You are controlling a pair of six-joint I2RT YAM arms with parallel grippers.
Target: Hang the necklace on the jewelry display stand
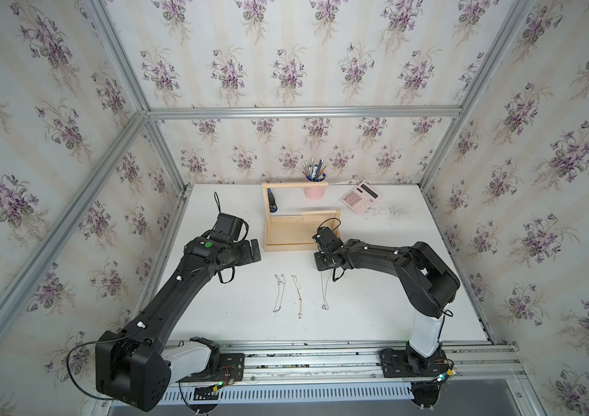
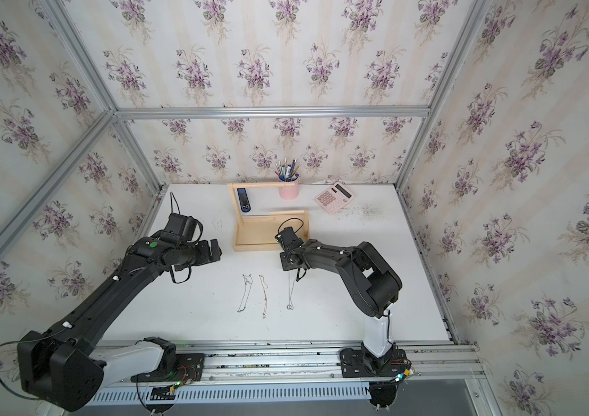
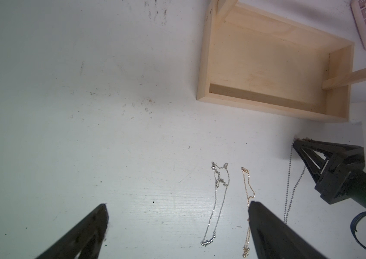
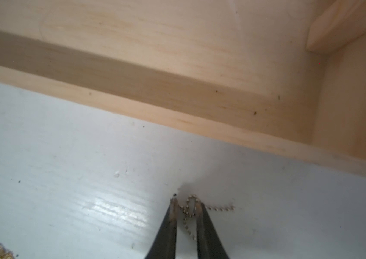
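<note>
Three necklaces lie on the white table: a silver chain (image 3: 217,207), a gold chain (image 3: 247,196) and a bead chain (image 3: 290,185). The wooden display stand (image 3: 273,108), a tray with a top bar, stands behind them. My right gripper is down at the top end of the bead chain, just in front of the stand; the chain is between its part-open fingertips. My left gripper is open, empty, above the left side of the table.
A pink pen cup (image 1: 314,192), a pink calculator (image 1: 361,197) and a dark object (image 1: 271,200) are at the back. The table's left part is clear.
</note>
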